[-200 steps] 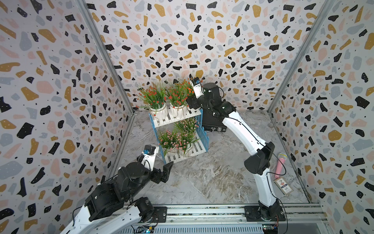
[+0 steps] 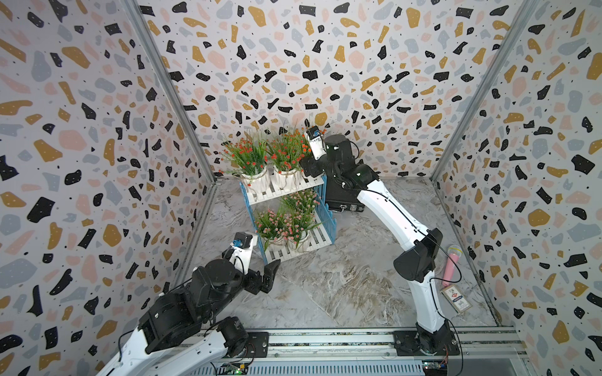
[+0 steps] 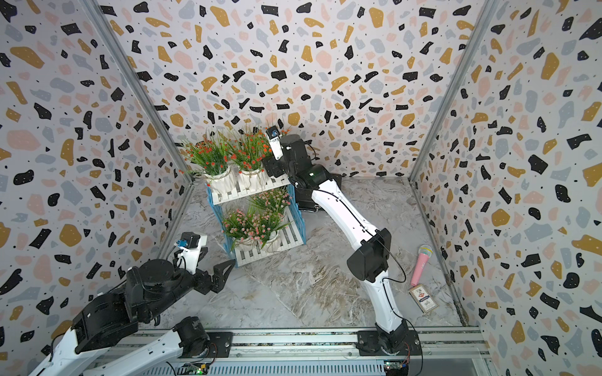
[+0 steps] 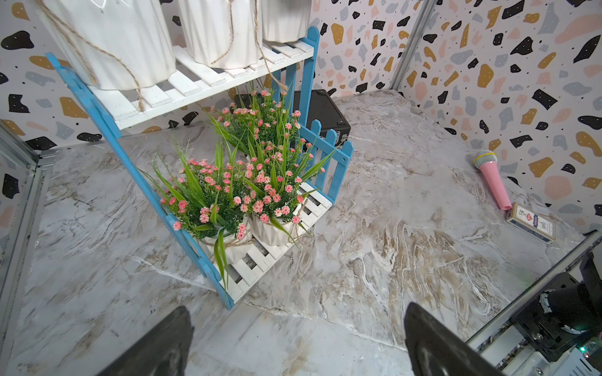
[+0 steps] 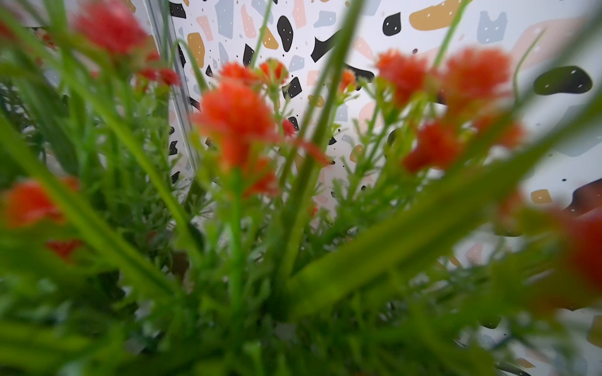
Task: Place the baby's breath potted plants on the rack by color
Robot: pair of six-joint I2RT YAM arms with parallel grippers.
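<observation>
Three white pots stand on the upper shelf of the blue-and-white rack [image 4: 207, 257]: a left pot [image 4: 113, 44], a middle pot [image 4: 219, 31] and a right pot [image 4: 285, 22]. Red-orange flowers [image 2: 247, 153] rise from the left and middle ones. Several pink-flowered plants [image 4: 269, 200] fill the lower shelf. My right gripper [image 2: 307, 166] is open at the upper shelf's right end, beside the red flowers. Red blooms [image 5: 232, 119] and leaves crowd the right wrist view and hide its fingers. Low in front of the rack, my left gripper stands open and empty.
A black case [image 2: 341, 195] sits behind the rack on its right. At the far right lie a pink toy microphone [image 2: 450, 266] and a small card box [image 2: 456, 299]. The marble tabletop [image 2: 357, 275] is clear in the middle.
Over the last second the left arm has shifted very slightly to the right. The right gripper has stayed almost in place, and the plants stand where they were.
</observation>
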